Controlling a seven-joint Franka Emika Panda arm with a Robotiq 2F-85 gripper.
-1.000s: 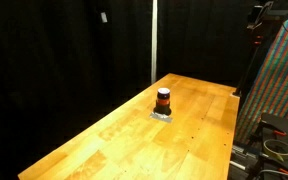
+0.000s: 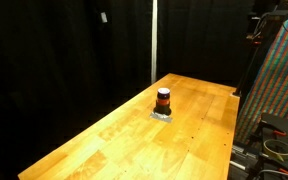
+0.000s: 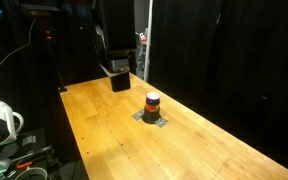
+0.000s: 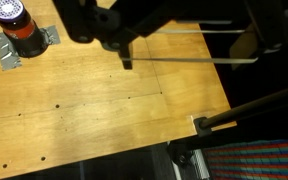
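A small dark jar (image 2: 163,102) with an orange-red band and a pale top stands upright near the middle of the wooden table. Silver tape (image 3: 161,123) shows around its base. In the wrist view the same jar (image 4: 22,35) is at the upper left, cut by the frame's top edge. My gripper (image 3: 120,82) hangs dark over the table, behind and left of the jar in exterior view 2, apart from it. Its dark, blurred parts fill the top of the wrist view, so whether the fingers are open or shut does not show.
The wooden table (image 2: 104,145) is otherwise bare, with wide free room around the jar. Black curtains (image 2: 64,60) stand behind it. Beyond one edge lie cables and a round yellowish-rimmed item (image 2: 277,148) near a striped cloth (image 2: 281,75).
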